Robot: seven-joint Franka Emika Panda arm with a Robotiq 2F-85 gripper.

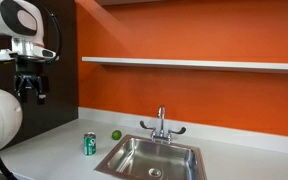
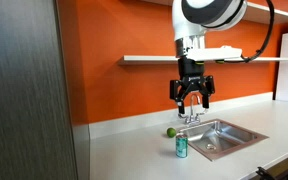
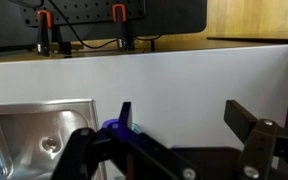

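A green can stands upright on the pale counter, left of the sink; in the second exterior view the can is below the arm. Behind it lies a small green round fruit, like a lime. My gripper is raised high above the counter at the left, apart from both. The second exterior view has the gripper pointing down with spread fingers. In the wrist view, the open gripper shows bare counter between its fingers; a purple and green patch by the left finger is partly hidden and hard to identify.
A metal sink with a faucet is set into the counter. White shelves run along the orange wall above. A dark panel closes off the left side. Counter right of the sink is clear.
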